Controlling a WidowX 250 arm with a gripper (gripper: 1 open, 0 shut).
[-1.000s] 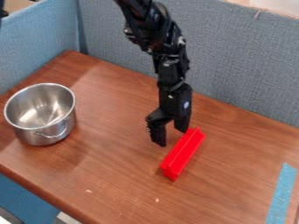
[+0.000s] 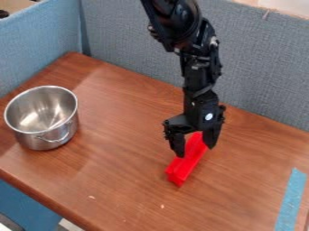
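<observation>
A long red block (image 2: 183, 167) lies slanted on the wooden table, right of centre. My black gripper (image 2: 193, 139) is over the block's far end, with its fingers down either side of it or just above it. Whether the fingers touch or hold the block cannot be told from this view.
A steel pot (image 2: 42, 118) stands at the left of the wooden table (image 2: 115, 180). A light blue strip (image 2: 290, 200) lies at the right edge. Padded grey-blue walls (image 2: 266, 72) border the back and left. The middle of the table is clear.
My gripper has moved right, onto the far end of the red block. The block has not visibly moved.
</observation>
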